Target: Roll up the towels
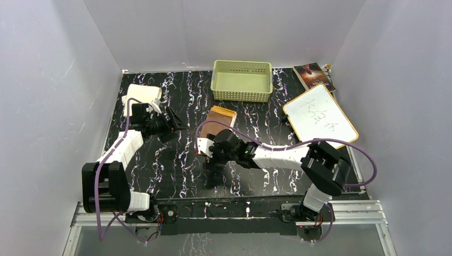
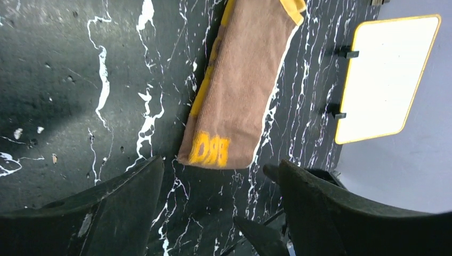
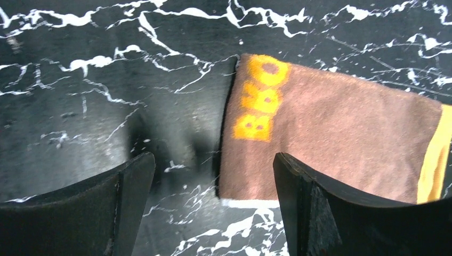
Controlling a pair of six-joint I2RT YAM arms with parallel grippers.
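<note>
A brown towel (image 1: 216,122) with yellow band and lettering lies folded flat at mid-table; in the left wrist view the brown towel (image 2: 242,80) runs away from my left gripper, which is open and empty above the table left of it. My right gripper hangs open over the towel's lettered end (image 3: 250,128), nothing between its fingers; the top view shows its arm partly covering the towel. A folded cream towel (image 1: 144,92) lies at back left, partly behind the left arm.
A green basket (image 1: 241,98) stands at the back. A whiteboard (image 1: 320,114) and a book (image 1: 312,74) lie on the right. Dark table is clear at front left and front centre.
</note>
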